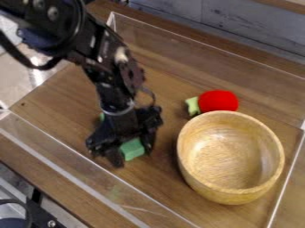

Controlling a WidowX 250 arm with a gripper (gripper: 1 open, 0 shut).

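My black gripper [124,141] is low over the wooden board at the centre-left, blurred, with its fingers around a green object [131,152] that is mostly hidden beneath them. I cannot tell whether the fingers are closed on it.
A large pale wooden bowl [229,158] stands to the right of the gripper. Behind it lies a red object [218,101] with a green tip. The board [167,62] is clear toward the back. A clear low wall runs along the front left edge.
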